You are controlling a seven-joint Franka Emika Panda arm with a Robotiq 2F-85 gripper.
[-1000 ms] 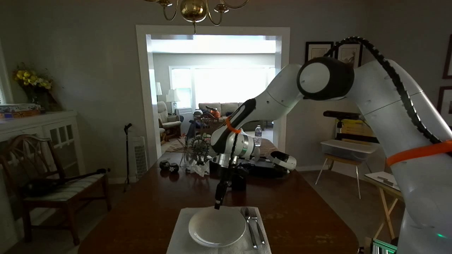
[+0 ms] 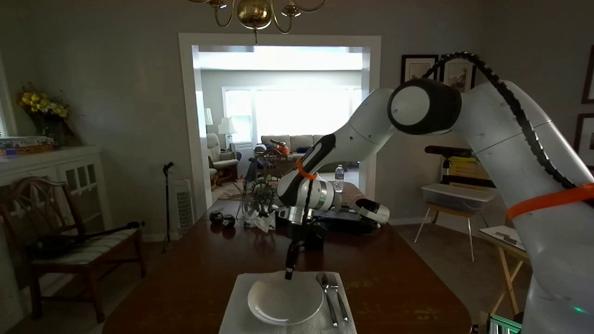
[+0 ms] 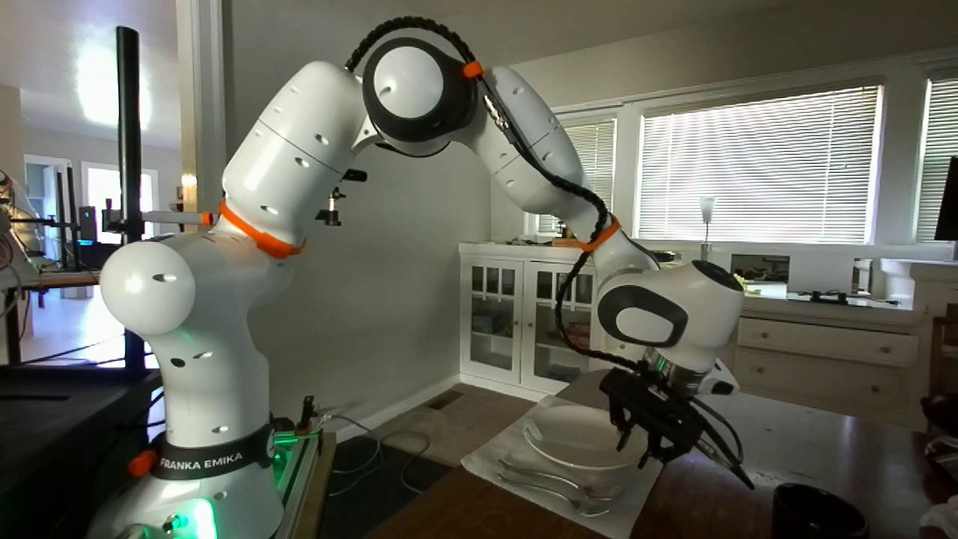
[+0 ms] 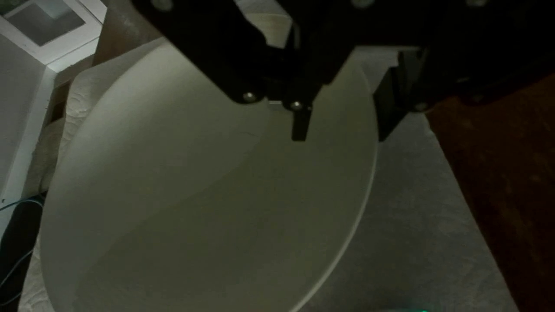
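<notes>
A white round plate [image 2: 285, 300] lies on a pale placemat [image 2: 234, 317] near the table's front edge. At the plate's far rim, my gripper [image 2: 289, 273] points downward. Seen from the side, the gripper [image 3: 634, 452] has its two fingertips apart. In the wrist view, one finger [image 4: 300, 125] appears over the plate's inside, and the other finger [image 4: 387, 112] appears at the rim's outer side. The gap between them shows no object held; whether either finger touches the plate [image 4: 208, 208] is unclear.
A fork [image 2: 337, 298] and a spoon [image 2: 330, 300] lie right of the plate. Farther back stand a black cup [image 3: 817, 512], a white headset [image 2: 371, 211] and a clear bottle [image 2: 339, 178]. Two dark round objects stand at the table's back left.
The gripper has come slightly lower and a little to the right, closer to the plate's far rim. The plate and cutlery have not moved.
</notes>
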